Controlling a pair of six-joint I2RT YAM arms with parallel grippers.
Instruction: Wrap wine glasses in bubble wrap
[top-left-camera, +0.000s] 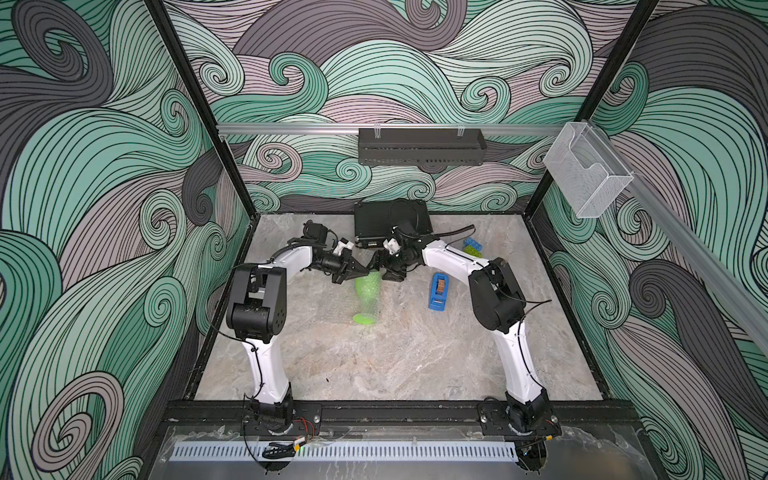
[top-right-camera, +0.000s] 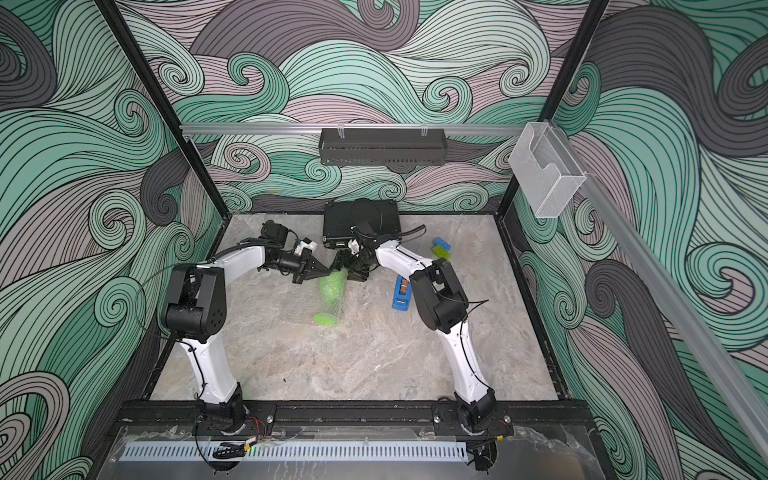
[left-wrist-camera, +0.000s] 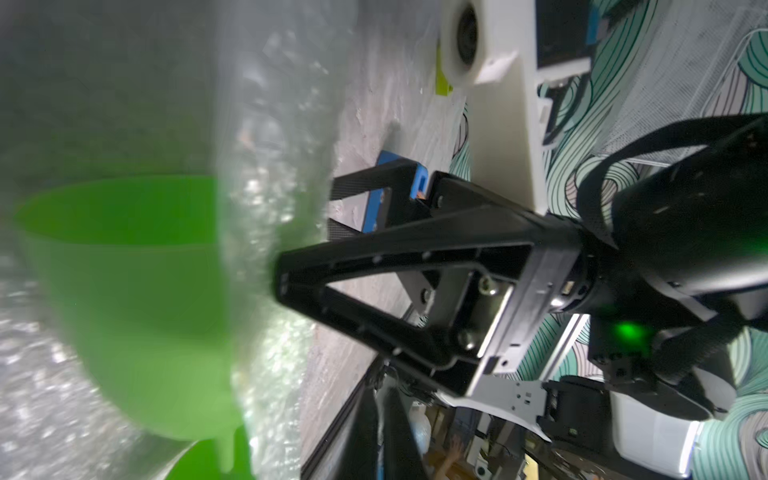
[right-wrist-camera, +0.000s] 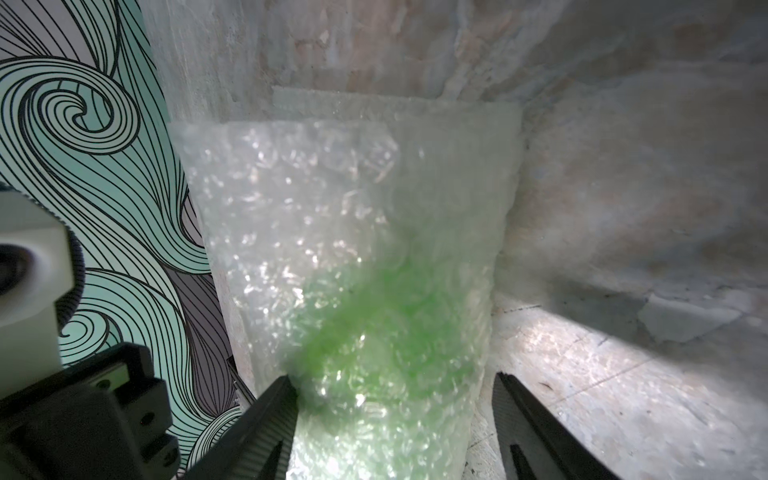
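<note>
The green wine glass (top-left-camera: 367, 288) lies on the table, its foot (top-left-camera: 363, 319) toward the front. Clear bubble wrap (right-wrist-camera: 312, 200) covers the bowl, while a loose flap (top-left-camera: 332, 305) spreads flat to the left. My left gripper is shut with nothing between its fingers; the wrap's edge is outside them. From above, that gripper reaches the bowl's far left side. My right gripper stands open at the bowl's far right, its fingers (right-wrist-camera: 276, 428) on either side of the wrapped glass. Whether both touch the wrap is unclear.
A blue tape dispenser (top-left-camera: 437, 291) stands right of the glass. Behind my right gripper is a black case (top-left-camera: 376, 220). Small blue and green items (top-left-camera: 472, 246) lie at the far right. The table's front half is clear.
</note>
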